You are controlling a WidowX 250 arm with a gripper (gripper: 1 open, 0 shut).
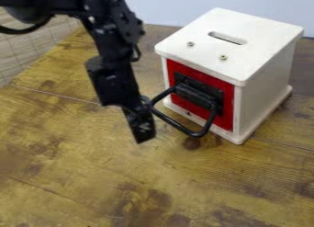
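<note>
A white wooden box point(267, 84) with a slot and two small bolts on top stands at the right. Its red front panel point(229, 85) carries a black latch with a large black looped handle point(185, 126) sticking out toward the lower left. My black gripper point(140, 126) hangs from the arm just left of that handle, low over the table. It is blurred, and its fingers point down; I see nothing held in it.
The wooden table point(86, 185) is bare in the front and left. A tiled grey surface lies beyond its edge at the upper left, with a white wall behind the box.
</note>
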